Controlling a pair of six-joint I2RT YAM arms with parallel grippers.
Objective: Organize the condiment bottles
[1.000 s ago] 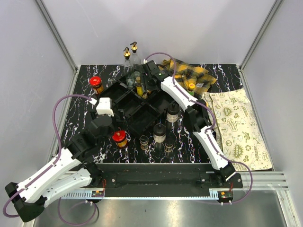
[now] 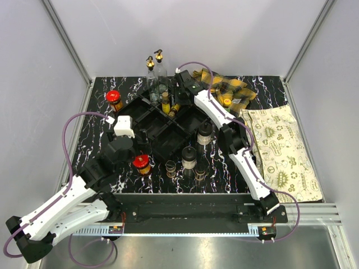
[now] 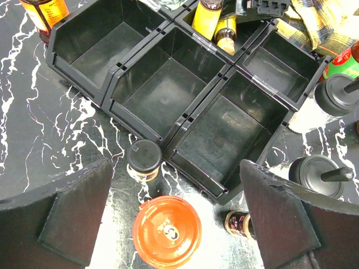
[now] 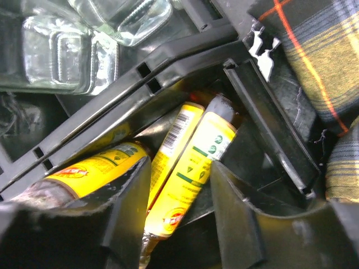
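The black compartment organizer [image 2: 159, 124] stands mid-table. Inside its back-right compartment, a yellow-labelled bottle [image 4: 190, 168] lies tilted between the parted fingers of my right gripper; the right finger appears close to its label. A yellow barcoded surface [image 4: 174, 134] runs alongside that bottle; whether it is a separate bottle I cannot tell. To the left leans another yellow bottle [image 4: 104, 168], partly behind the left finger. Over the front left, my left gripper is open and empty, facing a red-lidded jar [image 3: 167, 231] and a small dark-capped jar [image 3: 144, 157].
Two tall glass pump bottles [image 2: 161, 73] stand in the back compartment. Black-lidded grinders [image 2: 189, 158] are right of the organizer. Another red-lidded jar [image 2: 114, 100] sits back left. A plaid cloth [image 2: 238, 92] and a patterned cloth [image 2: 283, 154] cover the right side.
My right gripper has shifted slightly to the right over the back compartment, uncovering more of the yellow bottles there. The left arm has stayed still.
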